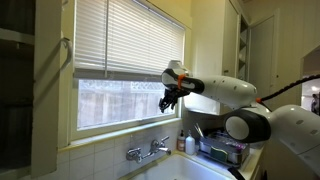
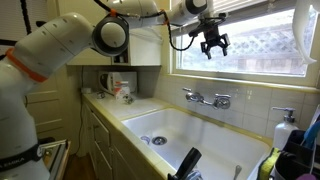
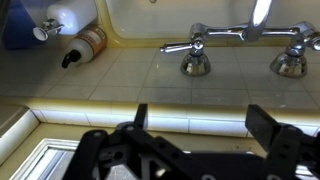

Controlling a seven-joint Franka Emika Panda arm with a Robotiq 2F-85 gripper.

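Note:
My gripper is open, with nothing between its fingers. In exterior view 1 the gripper hangs in front of the window, below the white blind. From the other side, the gripper appears high above the sink and its wall faucet. The wrist view looks down past the fingers at the tiled wall, the faucet and the window sill. The gripper looks apart from the faucet; its exact gap to the blind cannot be told.
Soap bottles stand at the sink's corner, one bottle lying in view from above. A dish rack sits on the counter. Upper cabinets flank the arm. Another bottle stands at the sink's right. The sink basin is mostly clear.

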